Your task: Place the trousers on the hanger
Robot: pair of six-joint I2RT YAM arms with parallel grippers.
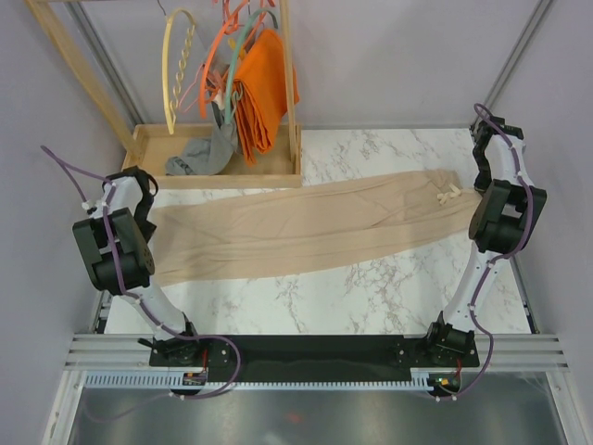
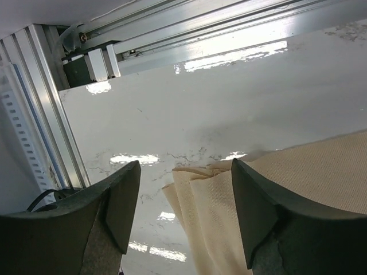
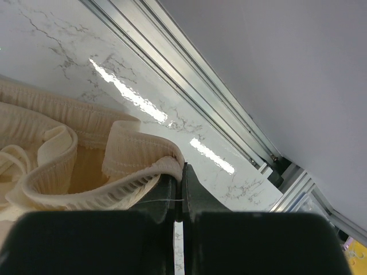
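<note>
Beige trousers point(image 1: 306, 222) lie stretched lengthwise across the marble table. Over their left end, my left gripper stands open above a folded corner of the fabric point(image 2: 212, 200), nothing clearly between its fingers. At the far right, my right gripper is shut on the ribbed waistband point(image 3: 137, 143) of the trousers, where a drawstring bunches. Several hangers point(image 1: 167, 65) in yellow, orange and mint hang from the wooden rack at the back left.
An orange cloth point(image 1: 264, 93) and a grey cloth point(image 1: 199, 153) hang or lie at the rack point(image 1: 130, 176). Metal profiles and walls edge both sides. The table's front strip point(image 1: 315, 306) is clear.
</note>
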